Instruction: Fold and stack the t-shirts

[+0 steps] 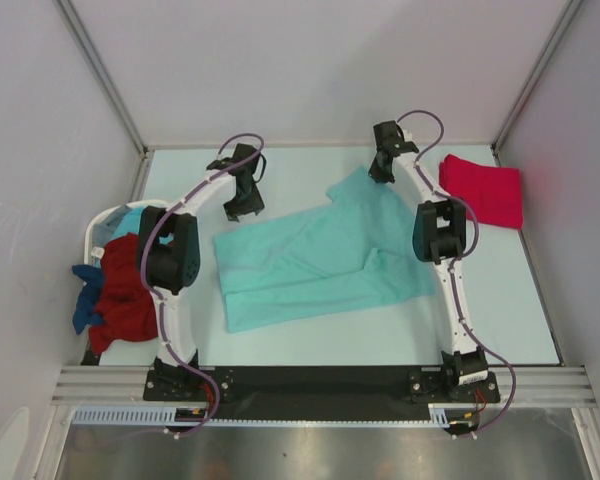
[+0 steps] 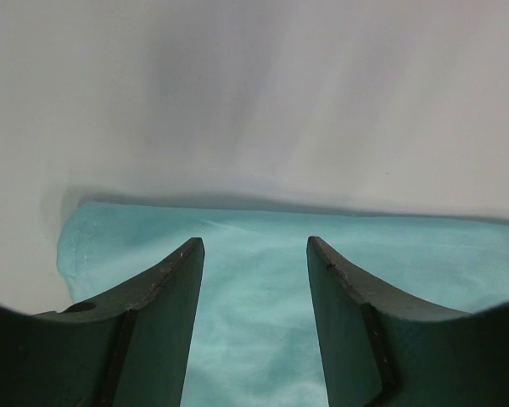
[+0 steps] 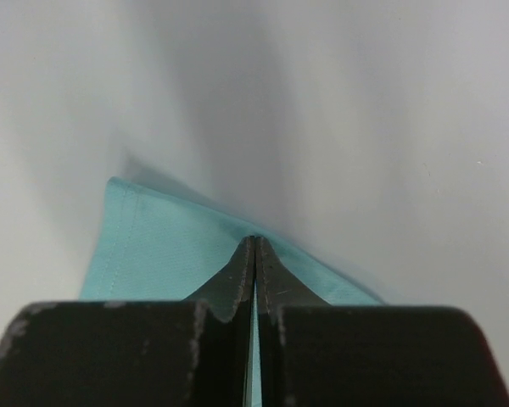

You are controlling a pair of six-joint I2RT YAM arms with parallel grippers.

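A turquoise T-shirt (image 1: pixel 310 260) lies spread across the middle of the table. My left gripper (image 1: pixel 244 212) is above the table just beyond the shirt's upper-left edge; in the left wrist view its fingers (image 2: pixel 165 305) stand apart over the cloth (image 2: pixel 254 263), with nothing between them. My right gripper (image 1: pixel 382 176) is at the shirt's upper-right end; in the right wrist view its closed tips sit at the hem (image 3: pixel 178 237) near a corner. Whether any cloth is caught between them cannot be seen.
A folded red shirt (image 1: pixel 480 190) lies at the back right. At the left, a white basket (image 1: pixel 98 228) holds red, blue and grey garments, some hanging over its rim. The white table (image 1: pixel 310 180) is bare behind and in front of the turquoise shirt.
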